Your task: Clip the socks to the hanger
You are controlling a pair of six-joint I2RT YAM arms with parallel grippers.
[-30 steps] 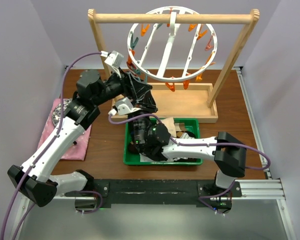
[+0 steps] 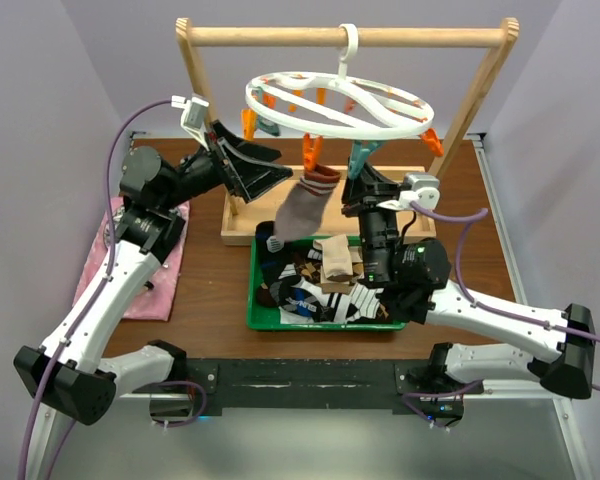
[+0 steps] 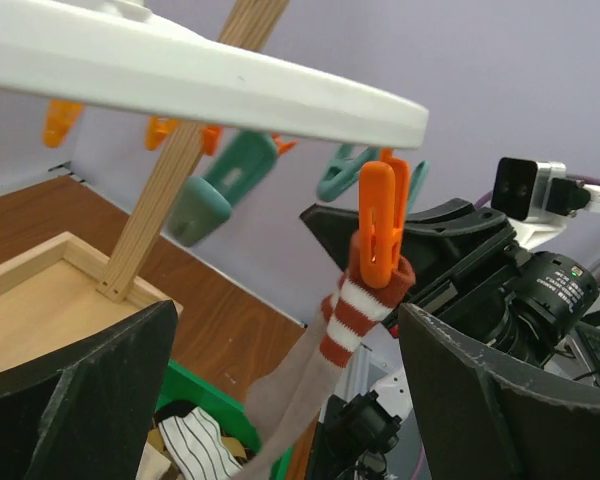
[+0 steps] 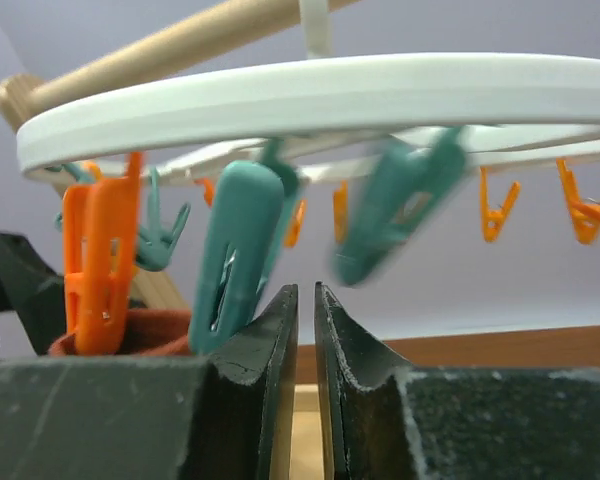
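A grey sock with a red striped cuff [image 2: 302,208] hangs from an orange clip [image 3: 378,220] on the white round hanger [image 2: 338,128]. My left gripper [image 2: 270,175] is open, just left of the sock, its fingers empty in the left wrist view. My right gripper [image 2: 356,185] is at the sock's right, below a teal clip [image 4: 238,250]; in the right wrist view its fingertips are close together with nothing visible between them.
A green bin [image 2: 270,318] of socks sits below, in front of a wooden tray [image 2: 234,235]. A pink cloth [image 2: 152,300] lies at the left. The wooden frame [image 2: 470,95] surrounds the hanger.
My left gripper has pulled back slightly left. My right gripper has moved right, away from the left one. The hanger has tilted and swung, and the hanging sock is now exposed in the top view.
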